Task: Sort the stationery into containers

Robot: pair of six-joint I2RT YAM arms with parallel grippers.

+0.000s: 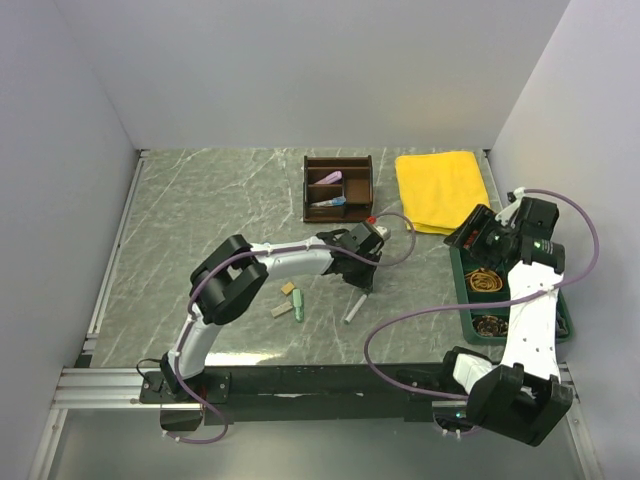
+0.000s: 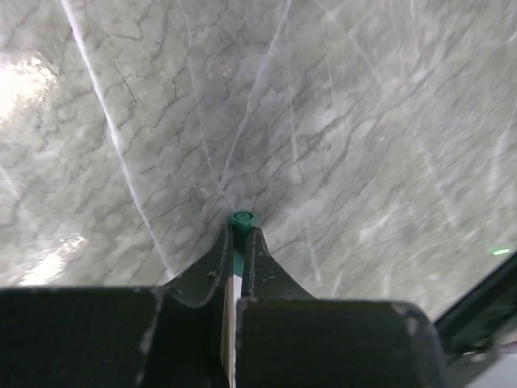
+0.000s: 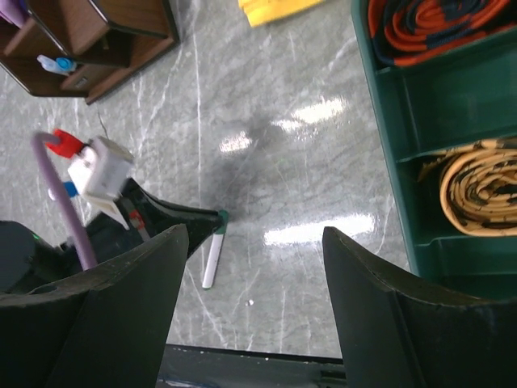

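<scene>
My left gripper [image 1: 365, 284] is shut on a white pen [image 1: 354, 308] with a green end [image 2: 241, 222], just above the middle-front of the marble table. A green marker [image 1: 298, 306], a tan block [image 1: 288, 288] and a pale block [image 1: 281, 309] lie to its left. A wooden organizer [image 1: 359, 191] at the back holds purple and blue items in compartments. My right gripper [image 1: 467, 230] stands open over the left edge of a green tray [image 1: 460, 311], nothing between its fingers.
A folded yellow cloth [image 1: 440, 188] lies at the back right. The green tray holds rolled-up strips of patterned cloth. The left part of the marble table [image 1: 180, 230] is mostly clear. A purple hose loops from each arm.
</scene>
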